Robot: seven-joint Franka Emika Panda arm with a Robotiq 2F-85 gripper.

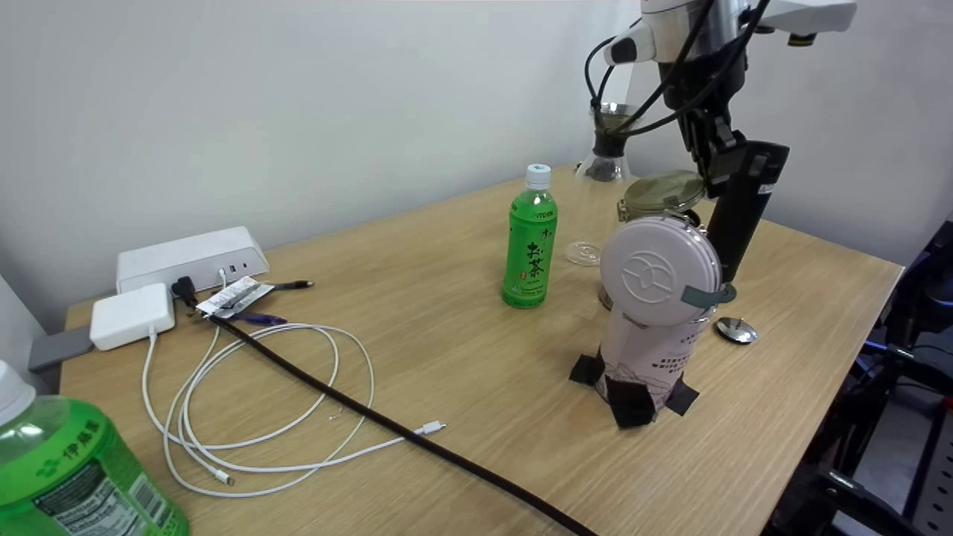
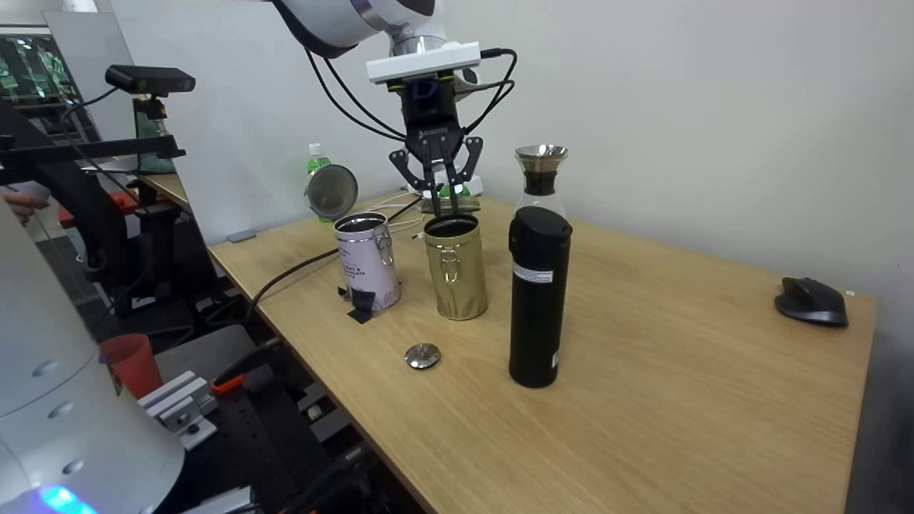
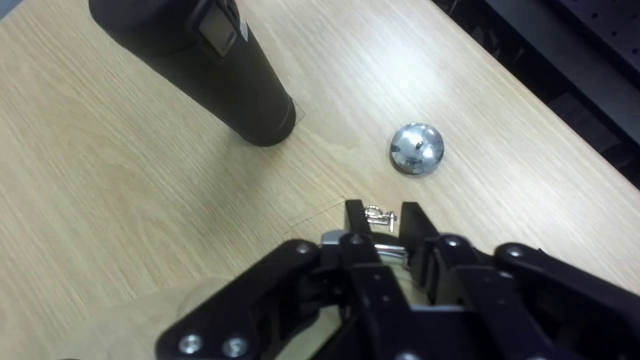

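A gold canister stands open-topped on the table, its lid tipped back on the far side from the second exterior view. My gripper points down over the canister's mouth at the lid, its fingers a small gap apart. In the wrist view, a silvery strip of the lid's metalwork shows between the fingers, so the gripper looks shut on the lid; the exact contact is partly hidden. Beyond the fingertips, the canister's wire clasp is visible.
A pink canister, lid open and base taped down, stands beside the gold one. Close by are a black tumbler, a small metal lid, a glass carafe and a green tea bottle. The table's right part in the second exterior view is clear except for a black computer mouse.
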